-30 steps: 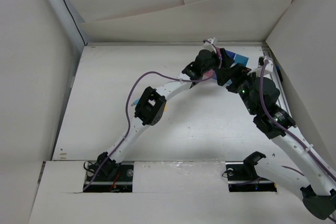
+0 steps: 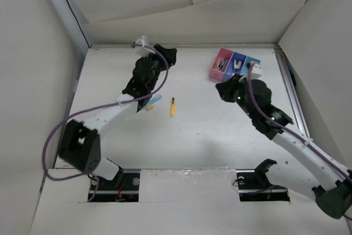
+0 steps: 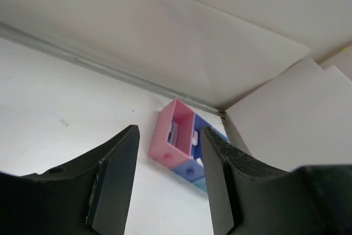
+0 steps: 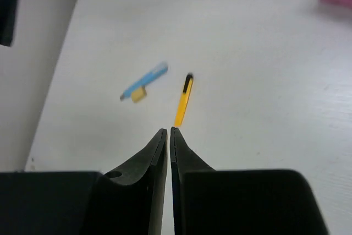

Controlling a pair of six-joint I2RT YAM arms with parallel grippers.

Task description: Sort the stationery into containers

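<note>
A pink, blue and light-blue container (image 2: 234, 62) holds stationery at the back right. On the table lie a yellow utility knife (image 2: 172, 107), a light-blue pen-like item (image 4: 144, 80) and a small yellow block (image 4: 139, 93). My left gripper (image 2: 165, 59) is over the left-middle table; in its wrist view the fingers (image 3: 113, 185) stand apart with nothing visible between them. My right gripper (image 2: 224, 89) is in front of the container, shut, with nothing clearly visible between its fingertips.
White panels (image 2: 319, 81) wall the table (image 2: 192, 136) at back and sides. The front middle of the table is clear.
My left gripper has swung left, away from the container, uncovering it. My right gripper has moved left and slightly toward the front.
</note>
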